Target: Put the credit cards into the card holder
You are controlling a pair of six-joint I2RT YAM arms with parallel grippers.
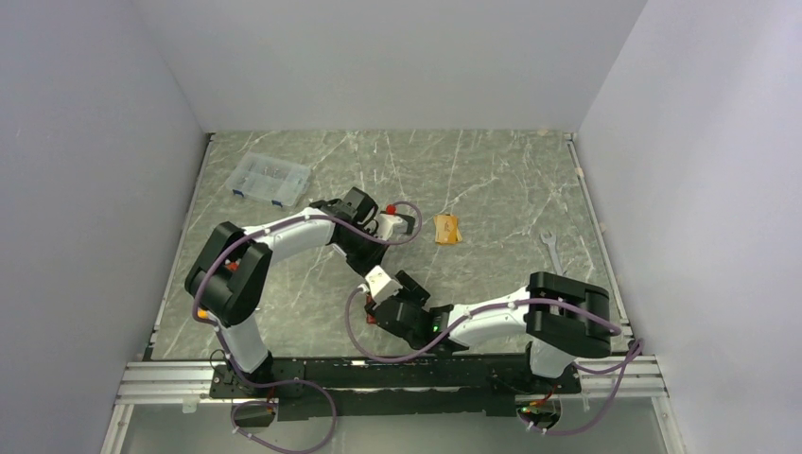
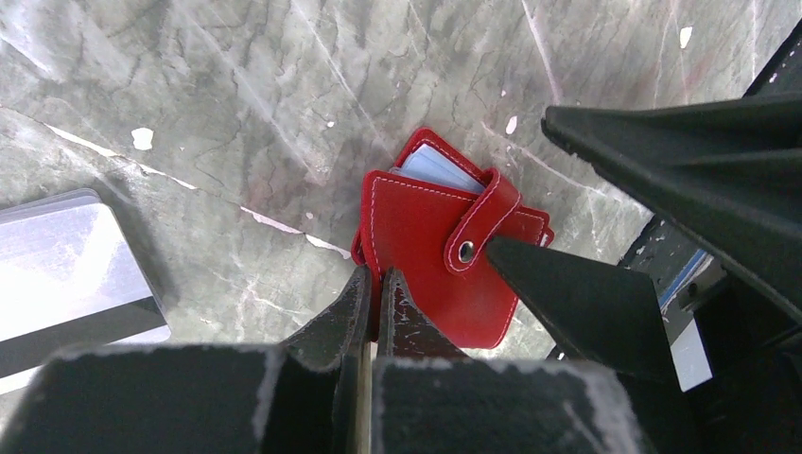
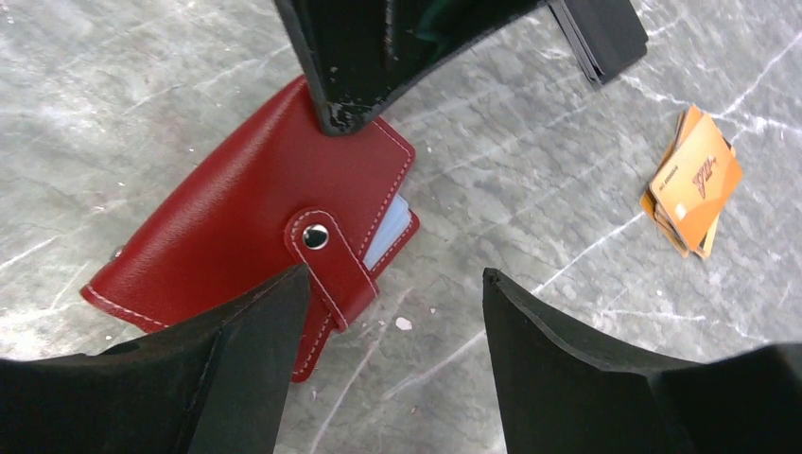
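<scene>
A red leather card holder (image 2: pixel 426 284) with a snap strap and pale cards inside is held by its edge in my left gripper at the front middle, mostly hidden under my grippers from above. My left gripper is shut, its tips at the holder's edge, no card visible between them. My right gripper stands open over the holder, whose strap lies by one finger; in the left wrist view its dark fingers reach over the holder. Silvery cards with a dark stripe (image 2: pixel 66 265) lie beside it in the left wrist view.
An orange card stack (image 1: pixel 446 228) lies behind my right gripper. A clear divided box (image 1: pixel 268 177) stands at the back left, a wrench (image 1: pixel 553 252) at the right. The back middle of the table is mostly clear.
</scene>
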